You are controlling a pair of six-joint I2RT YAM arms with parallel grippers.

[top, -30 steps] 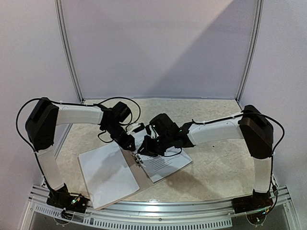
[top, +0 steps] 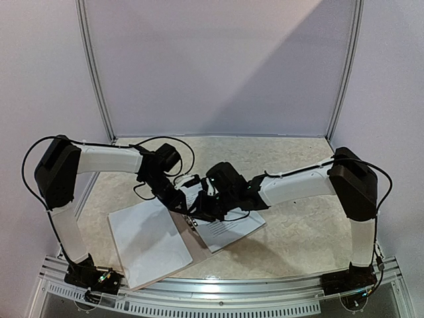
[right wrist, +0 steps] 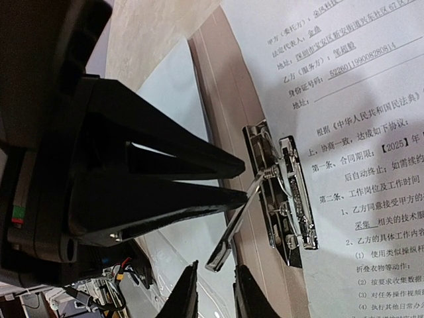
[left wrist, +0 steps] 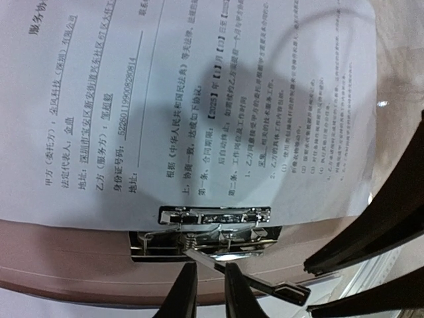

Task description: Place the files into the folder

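The folder (top: 199,252) lies open, its metal clip (left wrist: 212,215) over the pink spine with a long lever (right wrist: 222,242) sticking out. The printed sheets (left wrist: 252,119) lie on one side, under the clip's bar. My left gripper is shut on the clip's lever, near its hinge, as the right wrist view shows. My right gripper stands part open at the lever's outer end, its fingertips on either side of it. In the top view both grippers crowd over the clip and partly hide it.
The white left half of the folder (top: 149,245) reaches the front metal rail (top: 218,288). Bare table (top: 298,245) is free at the right and behind the arms. Walls enclose the back and sides.
My right gripper has moved slightly down in the top view, toward the clip. My left gripper has dipped a little; the folder looks unchanged.
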